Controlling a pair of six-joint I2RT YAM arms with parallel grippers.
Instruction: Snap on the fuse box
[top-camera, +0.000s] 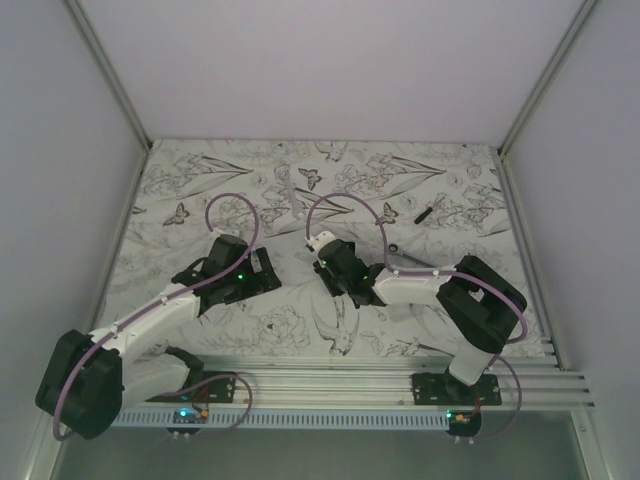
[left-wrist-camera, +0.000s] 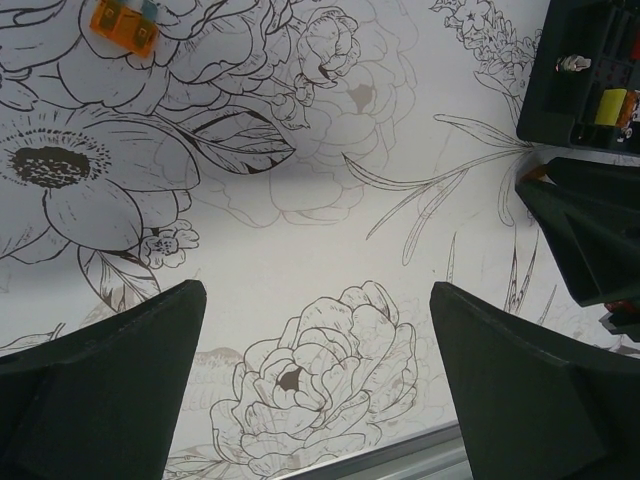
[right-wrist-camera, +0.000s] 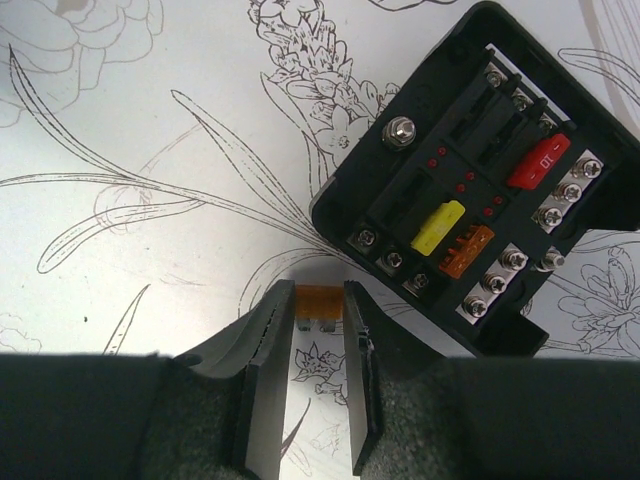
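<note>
A black fuse box (right-wrist-camera: 470, 170) with red, yellow and orange fuses sits on the flowered mat, at the upper right of the right wrist view and at the top right corner of the left wrist view (left-wrist-camera: 560, 100). My right gripper is shut on an orange fuse (right-wrist-camera: 319, 300), its short prongs showing, just outside the box's lower-left edge. My left gripper stands open over bare mat, left of the box, with nothing between its fingers.
A small orange piece (left-wrist-camera: 125, 28) lies at the top left of the left wrist view. A dark-handled tool (top-camera: 430, 210) lies at the back right of the mat. Much of the back of the mat is clear.
</note>
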